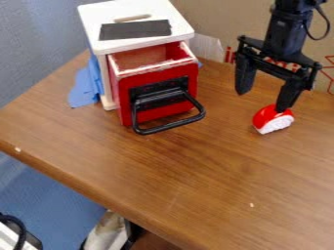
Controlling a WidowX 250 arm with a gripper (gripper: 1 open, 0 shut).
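Note:
My black gripper [265,90] hangs open at the back right, its two fingers spread wide, with the right finger above and near a small red and white object [271,120] lying on the table. Left of centre stands a small cabinet with a white top [98,20] and a red drawer [154,66] pulled out, showing a pale interior. A black handle frame [181,121] projects from the red front toward the table.
A dark flat pad [135,29] and a light stick lie on the cabinet top. Blue tape [82,88] is beside the cabinet. The wooden table [144,181] is clear in front. Cardboard stands behind.

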